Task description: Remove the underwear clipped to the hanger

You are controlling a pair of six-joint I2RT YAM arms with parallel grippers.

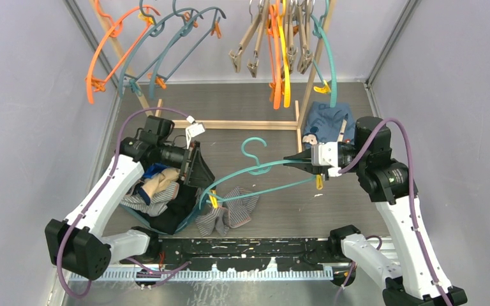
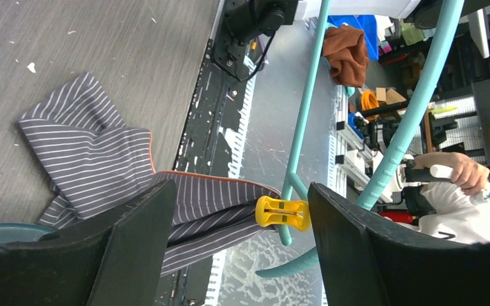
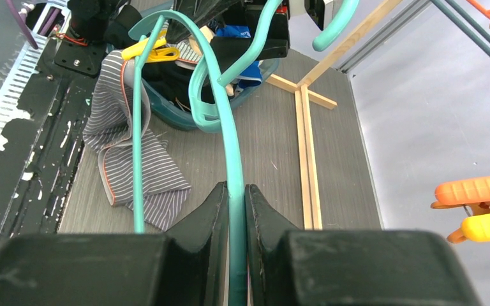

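A teal hanger [image 1: 250, 168] is held level by my right gripper [image 1: 293, 160], shut on its bar; the same grip shows in the right wrist view, with fingers [image 3: 271, 213] pressed to either side. Gray striped underwear [image 2: 89, 153] with an orange edge reaches up to a yellow clip [image 2: 282, 213] at the hanger's left end, and its lower part lies near the floor. My left gripper is open just short of that clip, with nothing between its fingers; its right finger [image 2: 335, 223] stands close beside the clip. Whether either finger touches it cannot be told.
A teal basket [image 1: 182, 226] full of clothes stands below the left arm. Hangers hang on a wooden rack [image 1: 242, 125] at the back. Blue cloth [image 1: 324, 119] lies near the right arm, and the middle floor is clear.
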